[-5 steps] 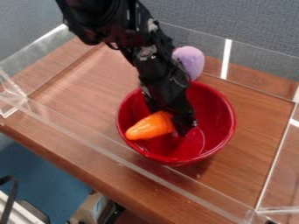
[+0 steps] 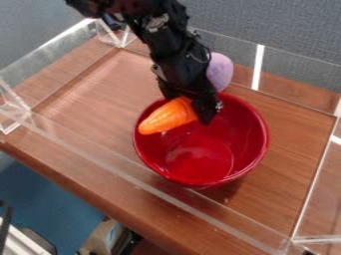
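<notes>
My black gripper [image 2: 196,104] is over the back left part of the red bowl [image 2: 213,157], with an orange carrot [image 2: 168,118] at its tip, angled down to the left inside the bowl's upper rim area. The carrot appears held by the gripper, though the fingertips are mostly hidden behind it and the arm's body. A purple round object [image 2: 220,70] stands just behind the bowl, partly hidden by the arm.
The wooden table [image 2: 87,110] is bordered by clear plastic walls. The table is free to the left and right of the bowl. Clutter lies below the front left edge.
The gripper and carrot have risen and moved back, away from the bowl's floor, uncovering more of the bowl's inside. The bowl has stayed in place.
</notes>
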